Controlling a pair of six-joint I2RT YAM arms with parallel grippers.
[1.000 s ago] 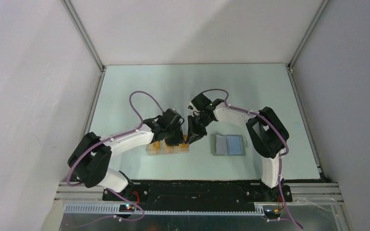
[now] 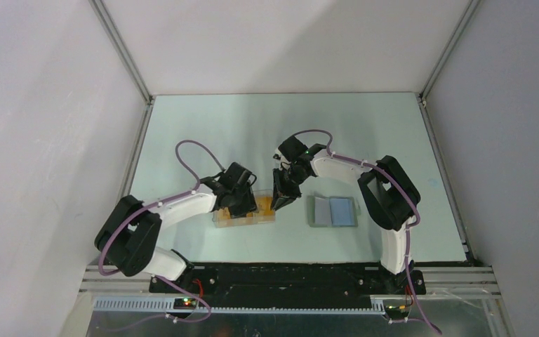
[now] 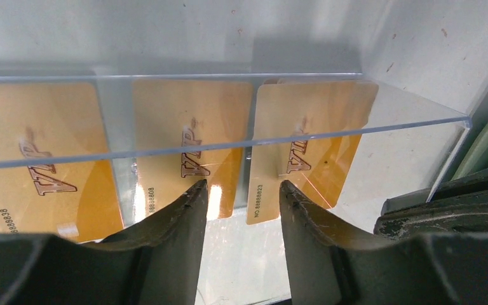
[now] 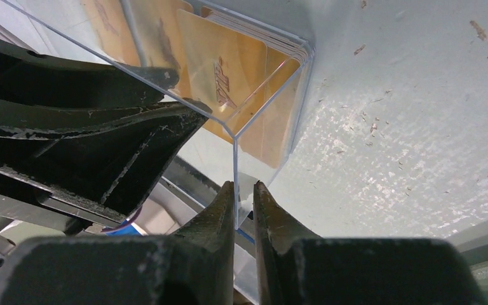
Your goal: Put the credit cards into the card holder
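Observation:
A clear acrylic card holder (image 3: 413, 105) lies left of the table's centre, with orange credit cards (image 3: 51, 190) in several compartments; in the left wrist view the right-hand card sits slightly askew. My left gripper (image 2: 242, 210) is over the holder, open, its fingertips at the middle and right cards with nothing gripped between them. My right gripper (image 2: 278, 200) is shut on the clear wall at the holder's right end.
A grey tray (image 2: 332, 224) with grey and blue pieces lies to the right of the holder. The back of the table (image 2: 224, 116) is clear. The two grippers are close together over the holder.
My left gripper has moved to the left along the holder, away from my right gripper. The right arm and the holder look unchanged.

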